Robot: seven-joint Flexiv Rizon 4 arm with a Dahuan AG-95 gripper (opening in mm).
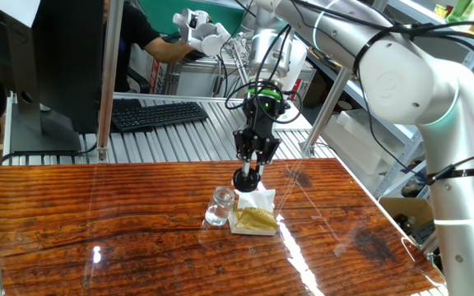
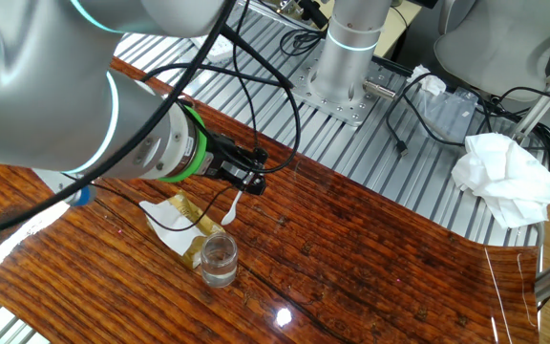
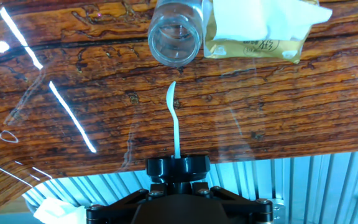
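My gripper is shut on a slim white spoon [image 3: 174,121]. The handle runs in between the dark rounded fingertips, and the bowl end points away from them. In exterior view 2 the spoon [image 2: 231,210] slants down below the gripper [image 2: 246,182], above the wooden table. A clear glass jar [image 3: 175,38] with some liquid in it stands ahead of the spoon, apart from its tip. Beside the jar lies a gold-and-white tissue packet [image 3: 257,34]. In exterior view 1 the gripper [image 1: 247,178] is just behind the packet [image 1: 254,215], and the spoon is hard to make out.
The glossy wooden tabletop [image 1: 97,222] is clear to the left. A keyboard [image 1: 159,116] and a monitor [image 1: 52,74] stand on the ribbed metal bench behind. Crumpled white paper [image 2: 504,179] lies on that bench. Loose black cables loop around the arm.
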